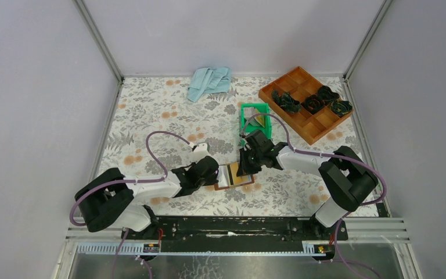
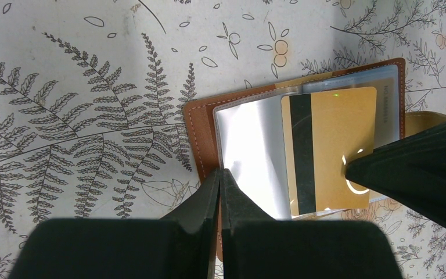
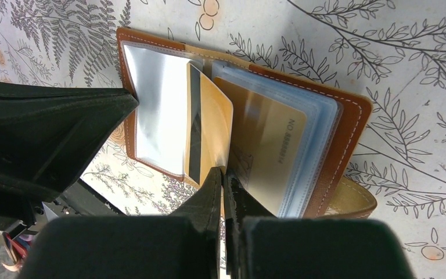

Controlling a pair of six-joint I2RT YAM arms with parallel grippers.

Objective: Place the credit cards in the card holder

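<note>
An open brown card holder [image 1: 225, 185] lies on the table between both arms, with clear sleeves and a white panel [image 2: 252, 157]. A gold card with a black stripe lies over the white panel; its right side appears raised and bent in the right wrist view. Another gold card [image 3: 270, 139] sits under clear plastic. My left gripper is shut at the holder's left edge, nothing visible between its fingers. My right gripper is shut, its tips touching the striped card near its raised edge; whether that edge is pinched cannot be seen.
A green basket [image 1: 255, 106] containing cards stands behind the right arm. Farther back on the right is a wooden compartment tray [image 1: 309, 125] holding dark rolled items. A blue cloth [image 1: 209, 81] lies at the back. Table space on the left is clear.
</note>
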